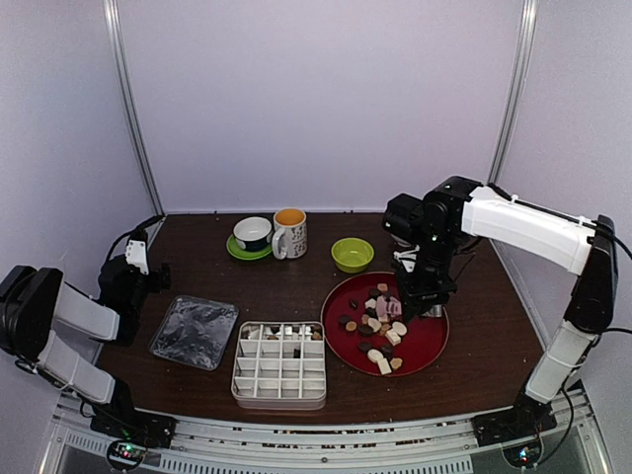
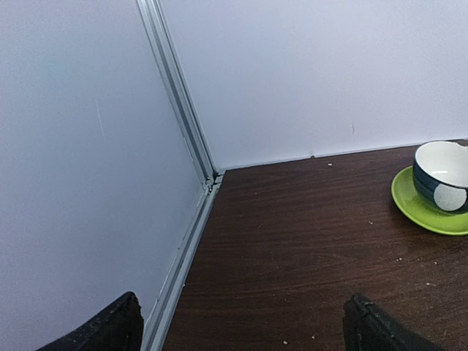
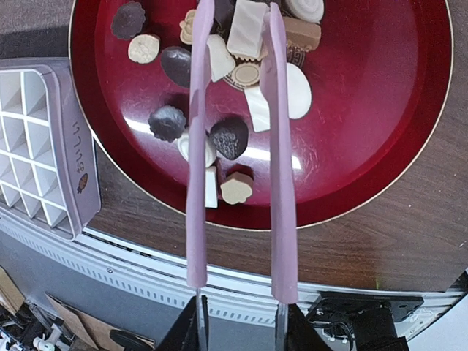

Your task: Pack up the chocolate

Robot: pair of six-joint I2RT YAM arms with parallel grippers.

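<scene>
Assorted chocolates in white, tan and dark brown lie on the red plate (image 1: 427,341). My right gripper is down over them, shut on a pair of tongs whose long pink tips are open over a white rectangular chocolate (image 3: 247,28). The white compartment box (image 1: 278,385) stands left of the plate, a few pieces in its back row and the front cells empty. A clear plastic lid (image 1: 194,334) lies left of the box. My left gripper (image 1: 156,276) hangs at the far left, open and empty.
Behind the plate is a green bowl (image 1: 353,255); at the back left stand a mug (image 1: 290,237) and a cup (image 1: 253,233) on a green saucer (image 2: 417,212). The table's left part has free room behind the lid.
</scene>
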